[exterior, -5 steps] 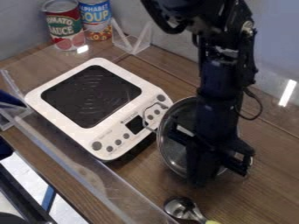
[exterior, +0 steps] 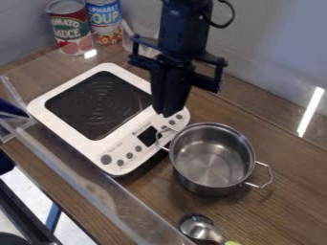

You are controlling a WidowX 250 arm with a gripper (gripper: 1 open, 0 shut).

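My black gripper point(exterior: 170, 96) hangs in the upper middle of the camera view, above the back right part of the white induction cooktop point(exterior: 76, 132). It is shut, with nothing visible between its fingers. A steel pot point(exterior: 211, 158) with wire handles sits on the wooden counter just right of the cooktop, below and right of the gripper, its inside empty.
A tomato sauce can point(exterior: 71, 29) and an alphabet soup can point(exterior: 105, 21) stand at the back left. A steel ladle or spoon point(exterior: 200, 230) lies at the front. The counter point(exterior: 274, 144) is otherwise clear on the right.
The arm has risen from over the pot and moved up and left toward the back. The pot, hidden behind it earlier, now shows fully.
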